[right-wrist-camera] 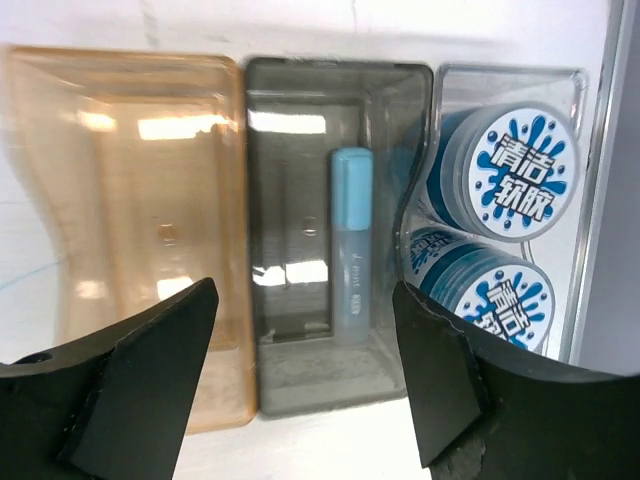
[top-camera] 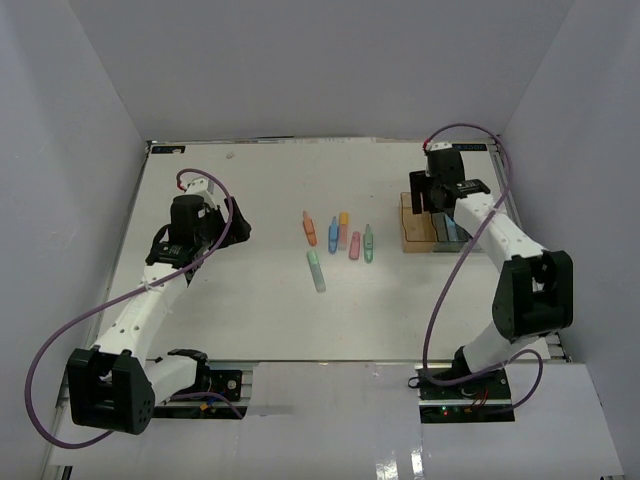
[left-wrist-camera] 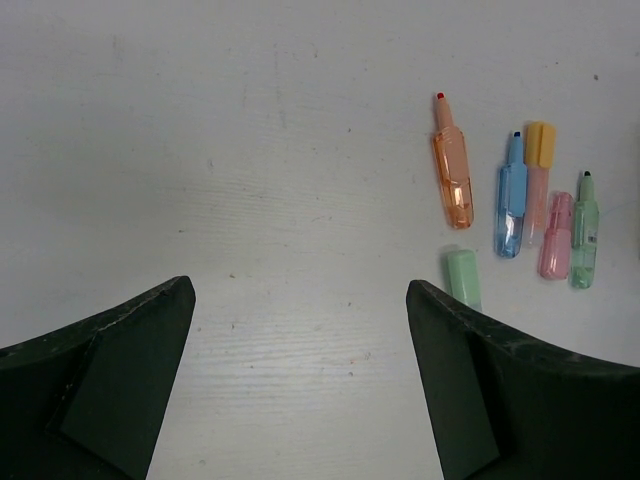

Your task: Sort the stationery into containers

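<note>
On the white table lie an orange bottle-shaped pen (left-wrist-camera: 453, 170), a blue one (left-wrist-camera: 511, 200), a pink marker with a yellow cap (left-wrist-camera: 539, 155), a short pink one (left-wrist-camera: 556, 238), a green bottle-shaped one (left-wrist-camera: 585, 235) and a green-capped marker (top-camera: 316, 271). A blue-capped marker (right-wrist-camera: 351, 240) rests inside the grey box (right-wrist-camera: 290, 385); the brown box (right-wrist-camera: 170, 230) beside it looks empty. My right gripper is open above the boxes, nothing between its fingers. Away to the left of the pens, my left gripper hangs open and empty over bare table.
Two round tubs with blue splash lids (right-wrist-camera: 525, 172) stand in a clear box right of the grey box. In the top view the right arm partly covers the containers. The table's left, front and back are free.
</note>
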